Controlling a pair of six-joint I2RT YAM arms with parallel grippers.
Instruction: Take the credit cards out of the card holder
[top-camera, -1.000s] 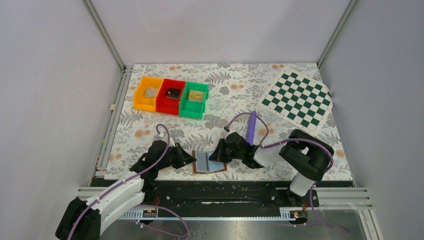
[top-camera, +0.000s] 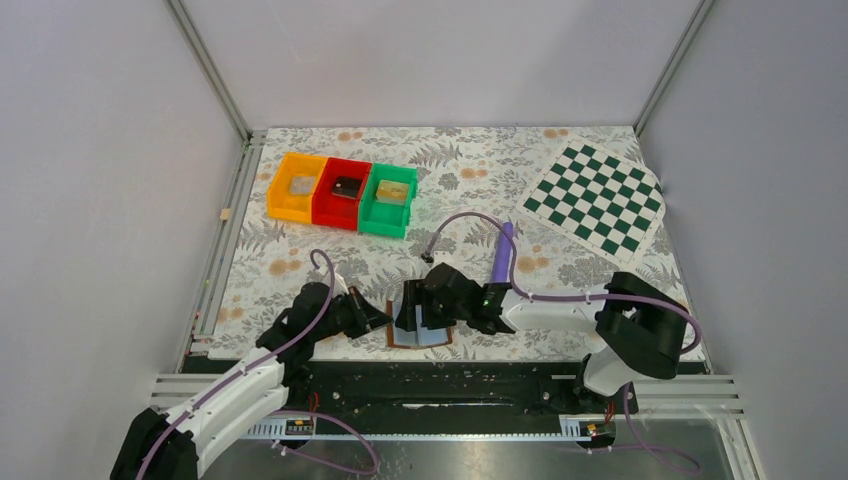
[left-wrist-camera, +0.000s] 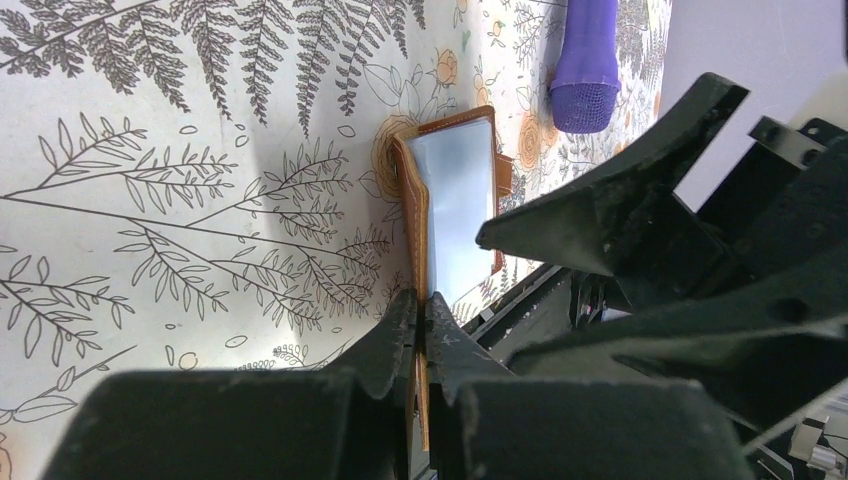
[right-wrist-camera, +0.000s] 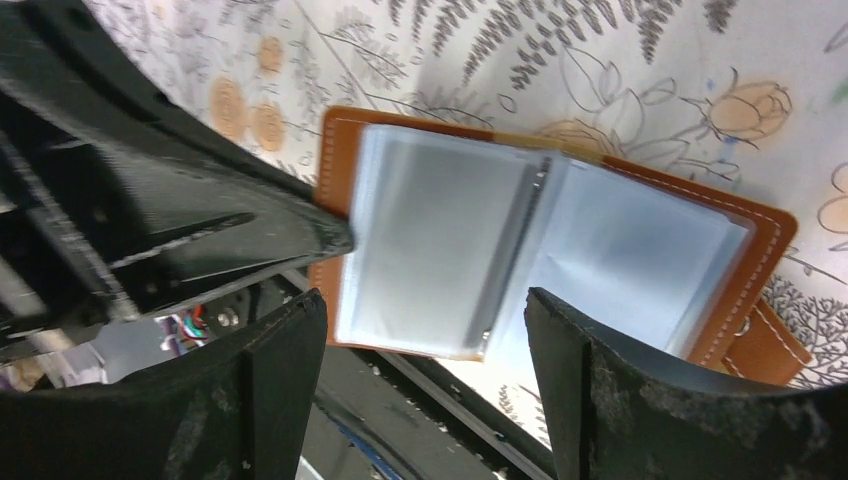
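Note:
The brown card holder (top-camera: 434, 344) lies spread open near the table's front edge, with pale blue-white sleeves (right-wrist-camera: 430, 240) on both sides of its fold. No card clearly shows in these sleeves. My left gripper is shut at the holder's left side, the thin brown edge (left-wrist-camera: 411, 200) running between its fingertips. Above the holder, my right gripper stands open with nothing in it. Its fingers lie to either side of the fold in the right wrist view, and they hide part of the holder in the top view.
At the back left stand a yellow bin (top-camera: 281, 205), a red bin (top-camera: 331, 212) and a green bin (top-camera: 383, 222), each with a flat item inside. A purple microphone (top-camera: 501, 257) lies behind the right arm. A green-and-white checkerboard (top-camera: 595, 200) lies at the back right.
My right gripper has opened and shifted left, from the holder's right part to over its middle. The left gripper has stayed at the left edge.

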